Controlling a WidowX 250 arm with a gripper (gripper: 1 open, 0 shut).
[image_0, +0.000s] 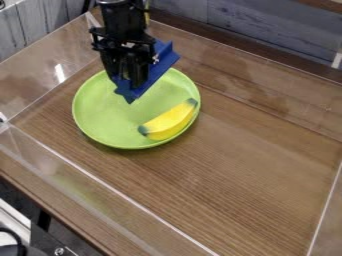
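Note:
My black gripper (131, 66) hangs over the back part of a green plate (104, 112), shut on a blue object (152, 70) that is held tilted above the plate and is partly hidden by the fingers. A yellow banana (168, 119) lies on the front right of the plate.
The wooden tabletop (247, 160) is clear to the right and in front of the plate. A grey-blue panelled wall (254, 30) runs along the back. A small yellowish thing shows behind the gripper, mostly hidden.

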